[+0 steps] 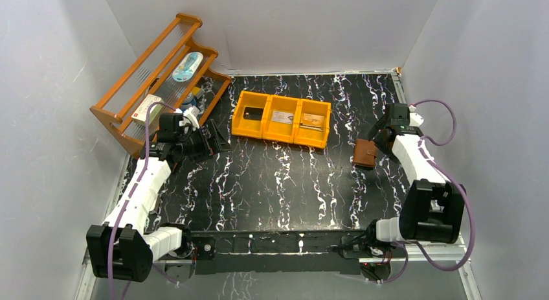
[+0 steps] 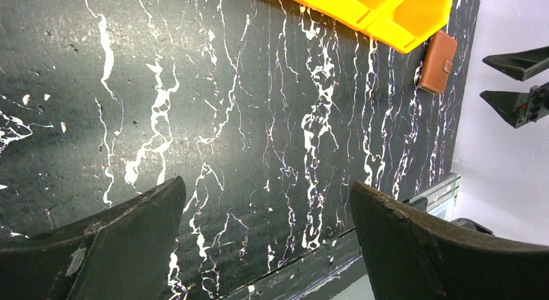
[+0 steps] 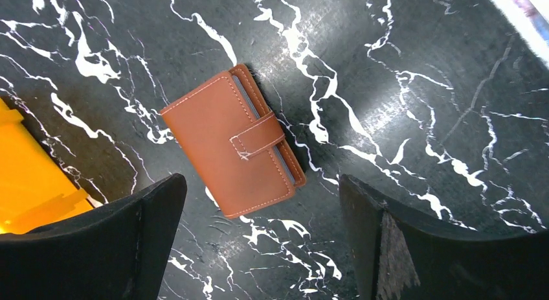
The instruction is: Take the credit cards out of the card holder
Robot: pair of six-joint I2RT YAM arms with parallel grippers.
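The brown leather card holder (image 1: pixel 365 153) lies flat and closed on the marble-patterned table at the right. In the right wrist view, the card holder (image 3: pixel 220 144) has its strap fastened over the edge, and no card can be made out inside it. My right gripper is above it, open, with the holder showing between and beyond its fingers, not gripped. Over the left part of the table, my left gripper stands open with only bare tabletop below.
A yellow three-compartment tray (image 1: pixel 264 139) at the back centre holds a dark item (image 1: pixel 253 113) at left and small pale items in the others. The wooden rack (image 1: pixel 110 112) stands at the left beside my left arm. Front centre is clear.
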